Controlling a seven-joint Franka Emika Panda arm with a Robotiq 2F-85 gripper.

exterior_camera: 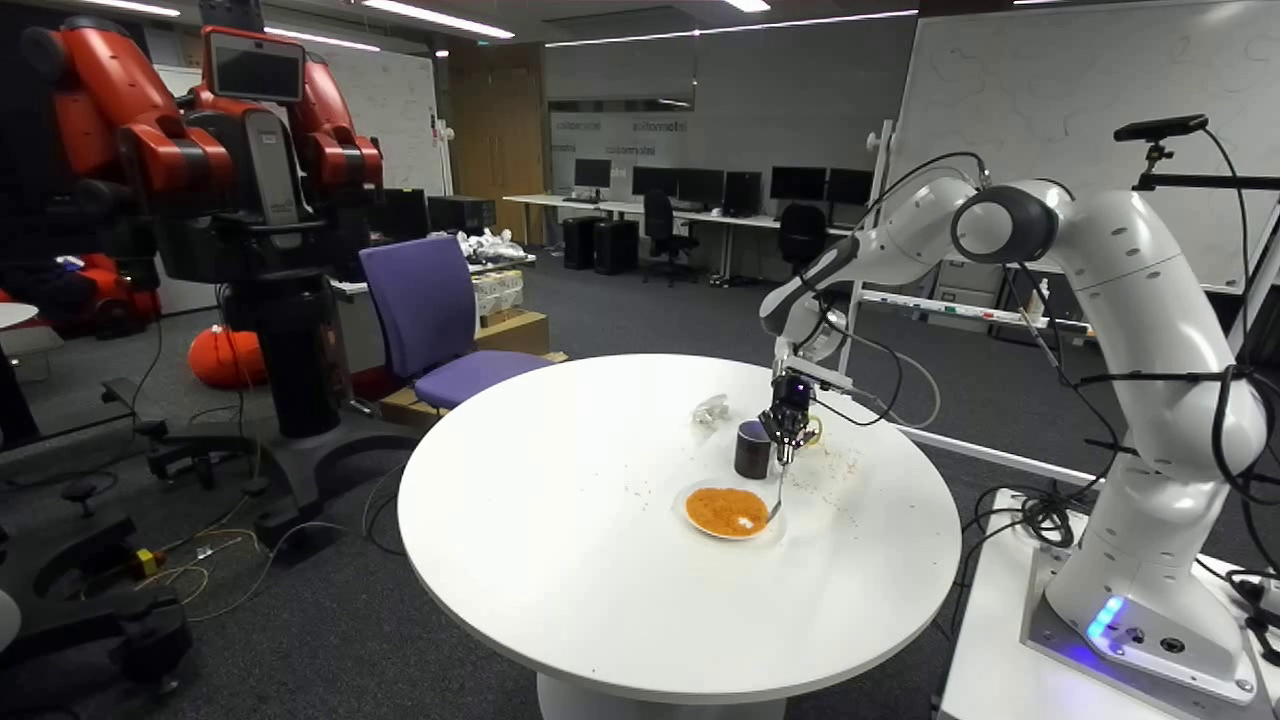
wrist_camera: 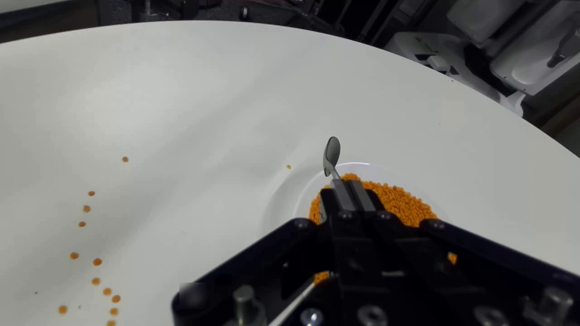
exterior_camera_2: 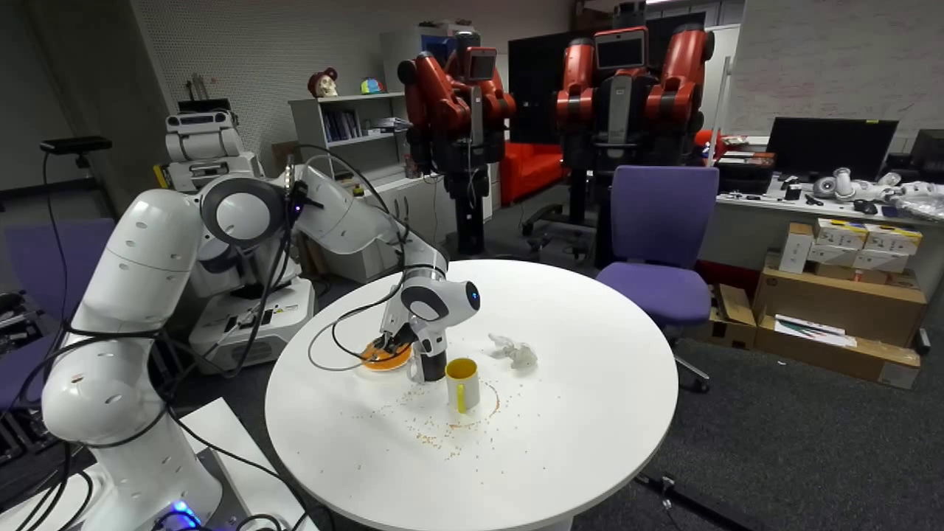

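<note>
A white plate (exterior_camera: 683, 516) on the round table holds a flat layer of small orange grains (exterior_camera: 726, 511). My gripper is shut on the thin handle of a metal spoon (wrist_camera: 332, 152), whose bowl sticks out past the fingertips. In exterior view 1 the gripper (exterior_camera: 787, 442) is beside a dark mug (exterior_camera: 752, 455), and the spoon (exterior_camera: 779, 494) slants down to the plate's right edge. The wrist view shows the bowl near the plate's rim; whether it touches is unclear. Black finger linkages hide much of the plate there.
A white mug with a yellow inside (exterior_camera_2: 462, 391) stands close to the dark mug (exterior_camera_2: 433, 366). Crumpled clear plastic (exterior_camera_2: 515, 351) lies farther over. Loose grains (exterior_camera_2: 438, 439) are scattered on the table (exterior_camera: 516, 528). Its left and front areas are clear.
</note>
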